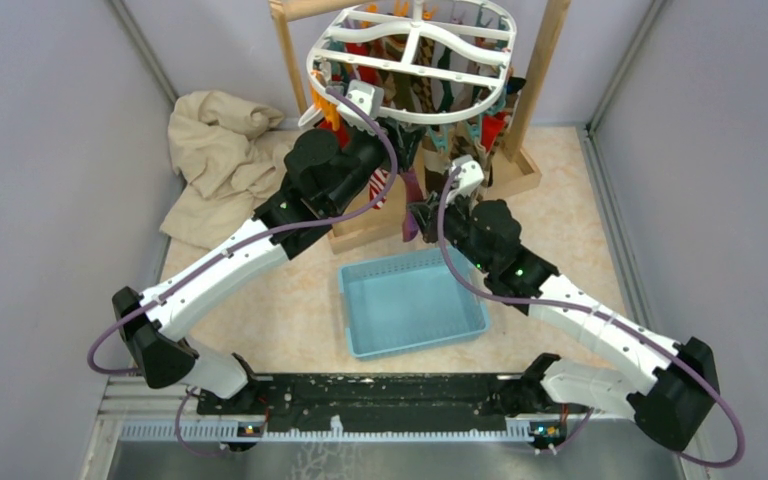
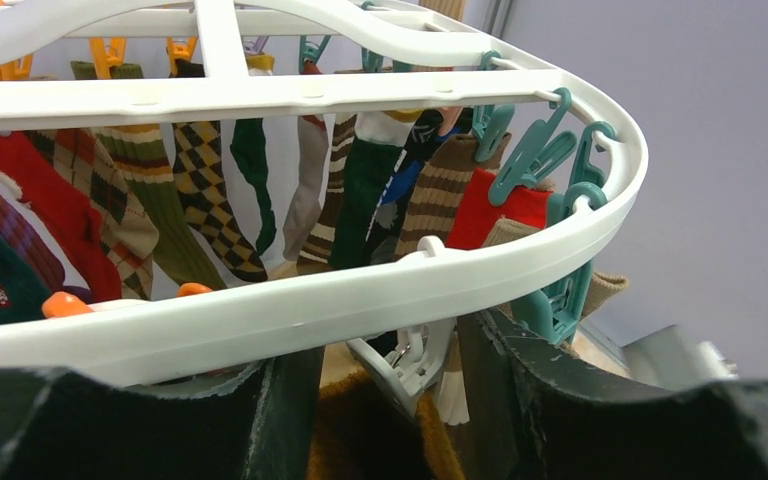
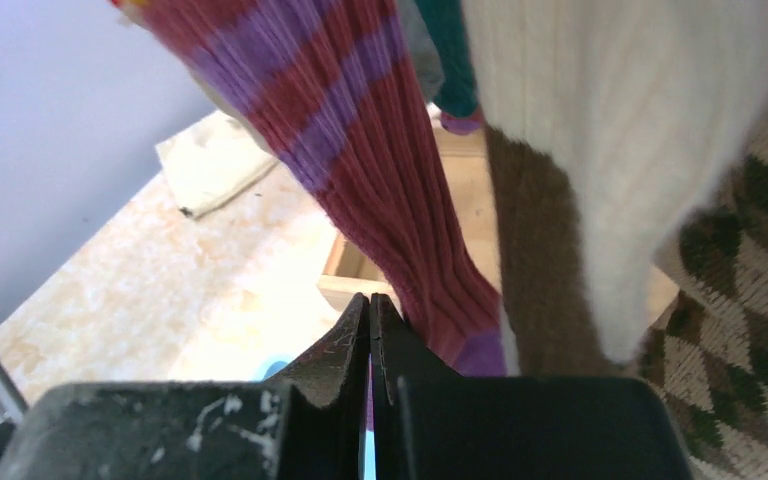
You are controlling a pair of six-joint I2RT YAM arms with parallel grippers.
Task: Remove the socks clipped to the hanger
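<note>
In the right wrist view the maroon-purple striped sock [image 3: 390, 190] hangs behind and to the right of my right gripper. Those fingertips meet, with nothing between them and the sock outside. From above, the sock [image 1: 412, 205] dangles near the right gripper [image 1: 422, 214]. My left gripper is at the front rim of the white hanger [image 2: 260, 325], its fingers standing apart on either side of a pale clip [image 2: 410, 370]. A sock's mustard-edged cuff [image 2: 442, 440] is below that clip. The rim covers the left fingertips, so their contact with the clip is hidden.
Several other socks hang from orange and teal clips. A brown-and-cream sock [image 3: 550, 240] hangs close to the right gripper's right side. The blue basket [image 1: 415, 352] is empty on the floor. Beige cloth [image 1: 210, 180] lies at the left, beside the wooden stand [image 1: 360, 238].
</note>
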